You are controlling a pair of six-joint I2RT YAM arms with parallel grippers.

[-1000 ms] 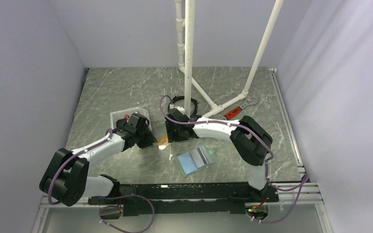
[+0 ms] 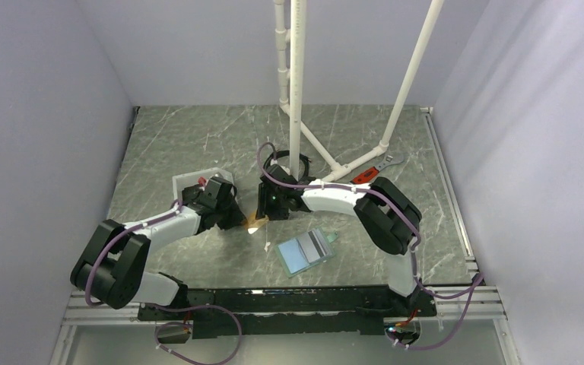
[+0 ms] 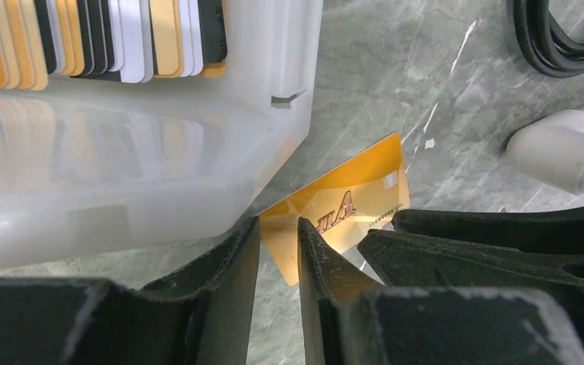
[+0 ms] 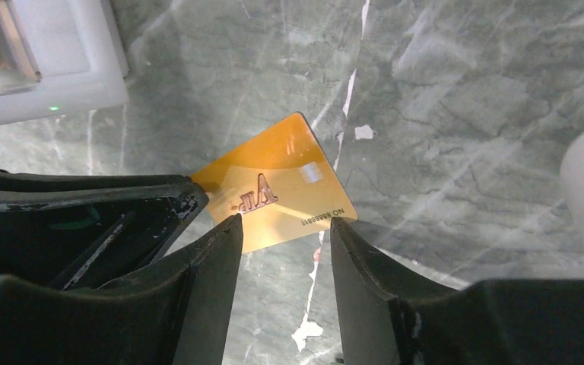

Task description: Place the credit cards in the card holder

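Note:
An orange credit card (image 2: 255, 223) with lettering is tilted between my two grippers, and the right wrist view shows most of its face. My left gripper is shut on the card's near end, its fingers a card's edge apart. The right gripper stands open, with the card (image 4: 281, 182) showing between and beyond its fingers; no grip on it shows. In the left wrist view a row of orange, white and black cards (image 3: 169, 34) lies inside a white plastic tray (image 3: 296, 57). A flat blue and grey folder-like piece (image 2: 306, 252) lies on the table, possibly the card holder.
The white tray (image 2: 185, 179) sits close behind my left gripper. White pipes (image 2: 296, 99) rise at the back, with a black coiled cable (image 2: 304, 161) at their foot. A red-handled wrench (image 2: 366, 176) lies right of them. The front left tabletop is clear.
Both grippers have shifted slightly. The left arm has come a little to the right, and the right gripper a little to the left, around the orange card. The tray and blue-grey piece have stayed put.

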